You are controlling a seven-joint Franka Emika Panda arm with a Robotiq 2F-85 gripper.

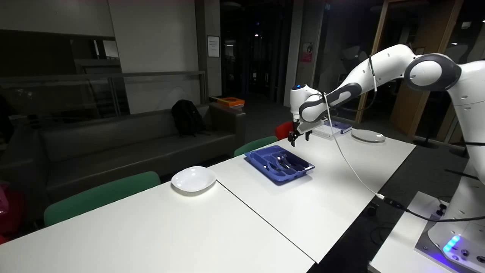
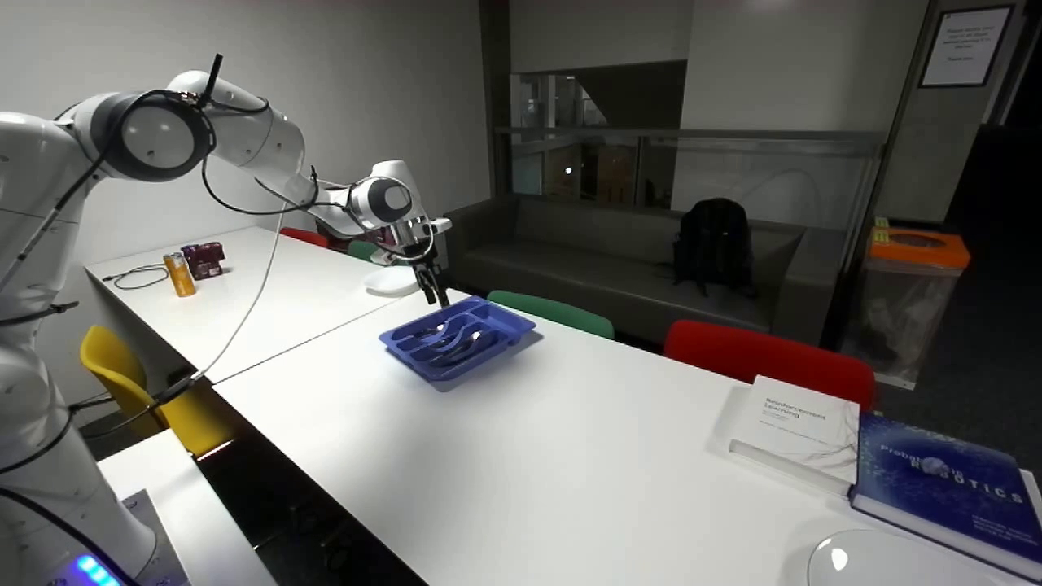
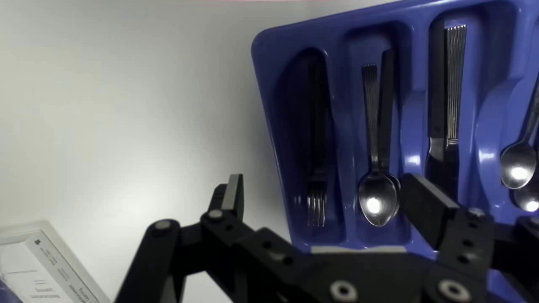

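My gripper point(image 1: 300, 138) hangs above the table close to the far edge of the blue cutlery tray point(image 1: 282, 177). In the wrist view its black fingers point(image 3: 233, 194) stand wide apart, with no object held; the gripper is open. Beneath the fingers, the left compartment of the tray holds a fork point(image 3: 316, 202). Beside it lie spoons point(image 3: 377, 199), then a compartment with black and silver handles point(image 3: 454, 86), and further spoons point(image 3: 519, 164) at the right. Part of the tray is hidden behind the gripper.
A white bowl point(image 1: 194, 179) stands left of the tray in exterior view 1. Books point(image 2: 796, 430) and a plate point(image 2: 884, 561) occupy the table's other end. A can point(image 2: 179, 274) and a dark red box point(image 2: 204, 260) sit far off. Bare tabletop point(image 2: 576, 439) lies between tray and books.
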